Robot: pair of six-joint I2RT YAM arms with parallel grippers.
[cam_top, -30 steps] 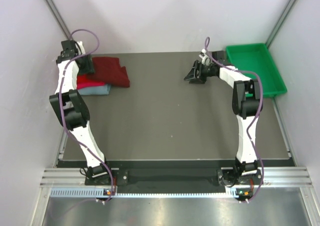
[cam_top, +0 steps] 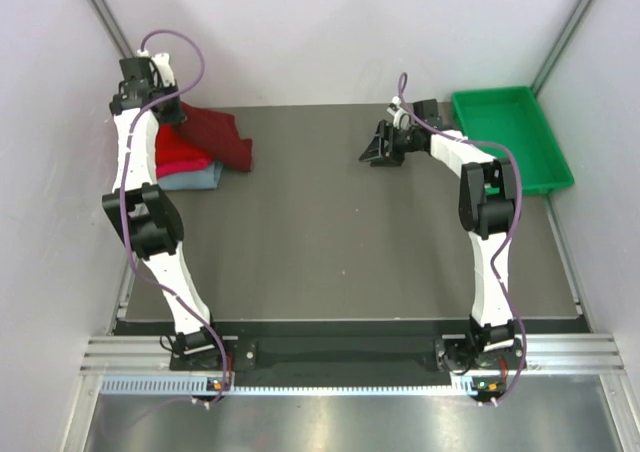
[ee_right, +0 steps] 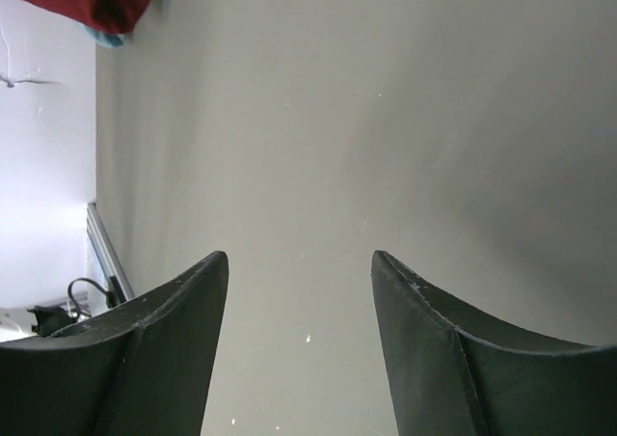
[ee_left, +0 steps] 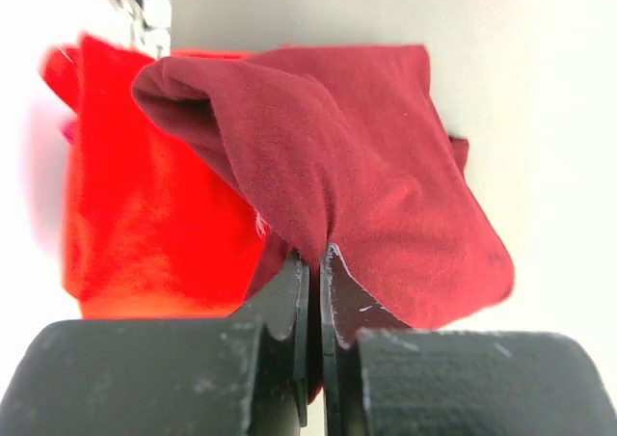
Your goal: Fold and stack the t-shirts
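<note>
A dark red t-shirt (cam_top: 220, 137) lies skewed over the stack at the far left, its right part reaching past the pile. My left gripper is shut on a gathered fold of it, the cloth bunched between the fingertips. Beneath it are a bright red shirt (ee_left: 164, 204) and a light blue one (cam_top: 192, 179), with a pinkish-red edge between them. Across the table, my right gripper stands open and empty above bare tabletop; in the top view it hangs left of the green bin.
An empty green bin (cam_top: 515, 100) stands at the back right, behind the right arm. The grey table (cam_top: 300, 232) is clear through its middle and front. White walls close off the left, back and right sides.
The left gripper has moved up and a little back, pulling the dark red t-shirt slightly left and uncovering more bright red. The right gripper shifted slightly left.
</note>
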